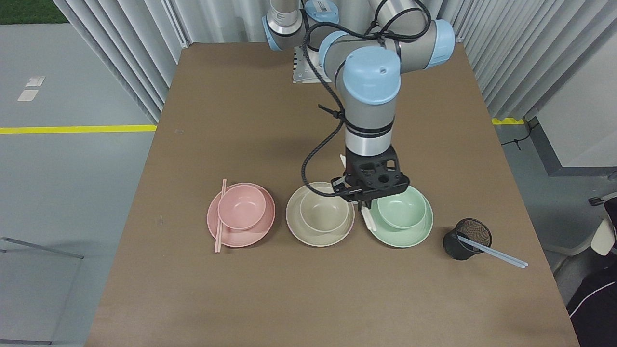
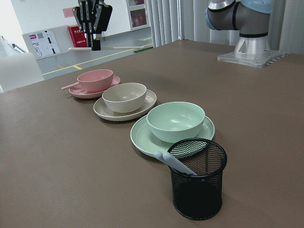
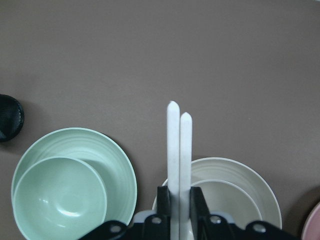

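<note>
My gripper is shut on a pair of white chopsticks [image 3: 173,145], held high above the gap between the cream and green plates. To one side sit a green bowl [image 1: 402,205] and green plate [image 1: 399,240]; to the other, beyond the cream plate, a pink bowl [image 1: 241,207] on a pink plate [image 1: 257,234], with pink chopsticks [image 1: 218,234] resting along the plate's side.
A black mesh cup [image 1: 458,246] with light blue chopsticks [image 1: 497,254] in it stands beside the green set. The near part of the tabletop [image 1: 324,295] is bare.
</note>
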